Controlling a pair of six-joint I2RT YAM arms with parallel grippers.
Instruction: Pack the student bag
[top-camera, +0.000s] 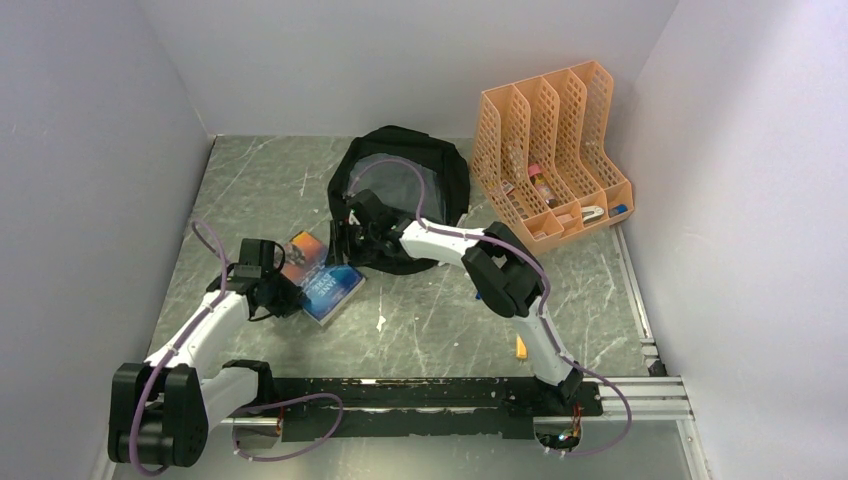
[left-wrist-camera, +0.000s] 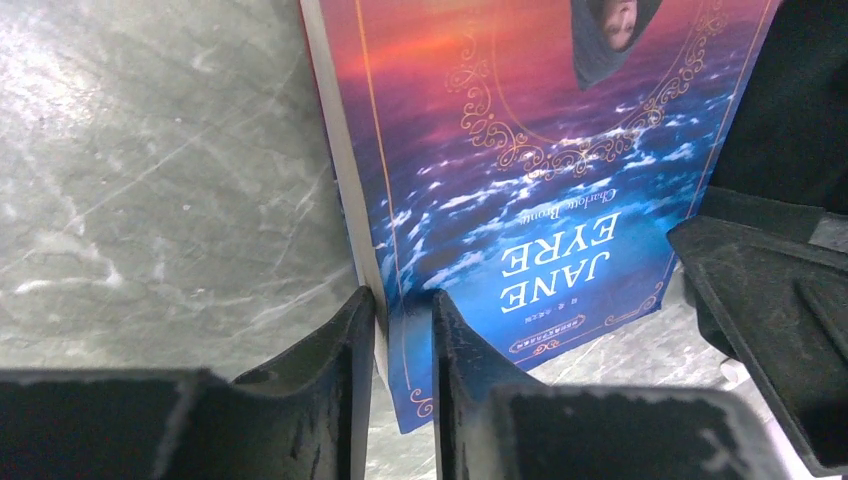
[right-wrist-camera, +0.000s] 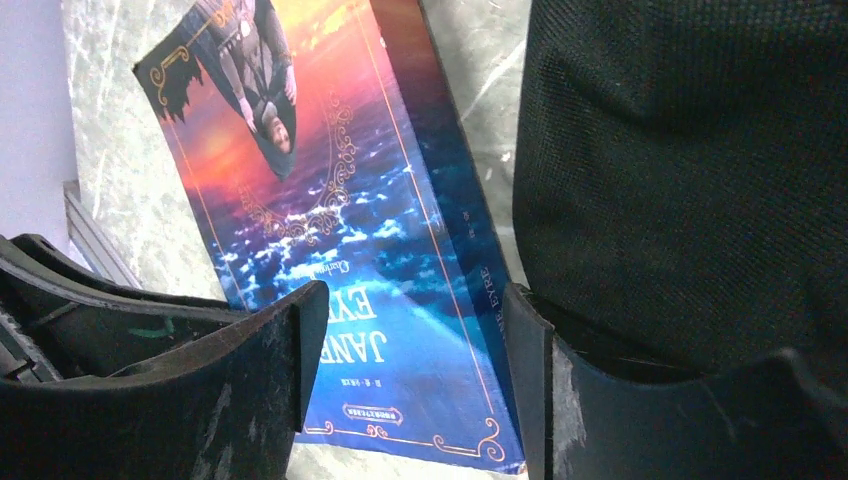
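Note:
A Jane Eyre book (top-camera: 333, 289) with a blue and orange cover lies at a slant on the left of the table, in front of the black bag (top-camera: 452, 168). My left gripper is shut on the page-side edge of the book, one finger outside the pages and the other over the cover. Across the cover, at the spine side nearest the bag, my right gripper stands part open. One of its fingers (right-wrist-camera: 305, 340) is above the cover, the other close to the spine. The right arm covers part of the bag's front.
An orange organizer (top-camera: 612, 190) at the back right holds a pink-capped bottle (top-camera: 541, 188) and small items. A yellow object (top-camera: 521, 347) lies at the front right. Bare table (top-camera: 430, 335) stretches across the front middle.

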